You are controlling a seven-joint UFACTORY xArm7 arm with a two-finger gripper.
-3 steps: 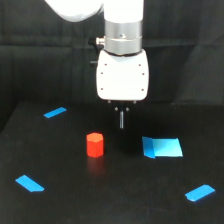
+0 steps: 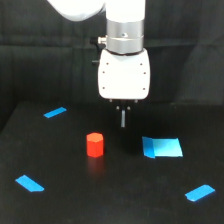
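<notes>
A red block (image 2: pixel 95 145) stands on the dark table, left of the middle. My gripper (image 2: pixel 123 122) hangs from the white hand above the table, behind and to the right of the block, apart from it. Its fingers appear as one narrow dark shape, so whether they are apart or together does not show. No object can be made out at the fingertips.
A folded light-blue piece (image 2: pixel 167 147) lies to the right of the gripper. Strips of blue tape mark the table at back left (image 2: pixel 55 112), front left (image 2: pixel 29 184) and front right (image 2: pixel 200 192). The front middle is clear.
The hand has shifted very slightly to the right and a touch higher in the picture. The red block and the blue pieces have not moved.
</notes>
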